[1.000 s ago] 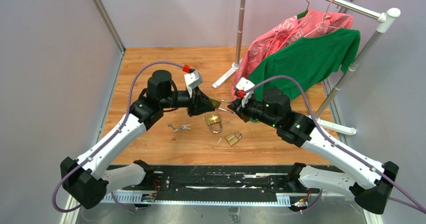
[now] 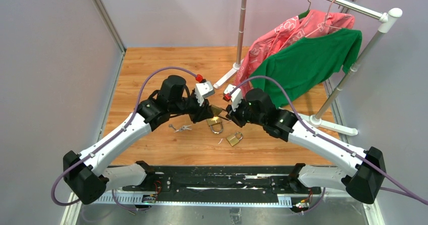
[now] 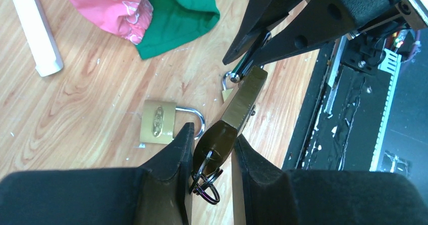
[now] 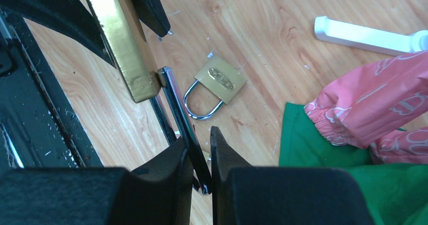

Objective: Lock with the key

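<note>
A brass padlock [image 3: 242, 101] hangs between my grippers, with keys on a ring [image 3: 207, 184] at its near end in the left wrist view. My left gripper surrounds that key end; whether its fingers grip is unclear. My right gripper is shut on the padlock's long steel shackle [image 4: 181, 114], the brass body [image 4: 126, 43] beyond it. Two more padlocks lie on the wooden board [image 2: 151, 149] below, one at the middle [image 2: 214, 121], one nearer the front right [image 2: 233, 140]. Loose keys [image 2: 180, 128] lie left of them.
A clothes rack [image 2: 371, 43] with a pink garment [image 2: 267, 43] and green shirt [image 2: 303, 63] stands at back right, its white foot [image 2: 224, 78] on the board. The board's left and back left are clear. A dark rail [image 2: 222, 174] runs along the front edge.
Both arms have shifted: the left one rightward, the right one leftward and tilted, the padlock held between them.
</note>
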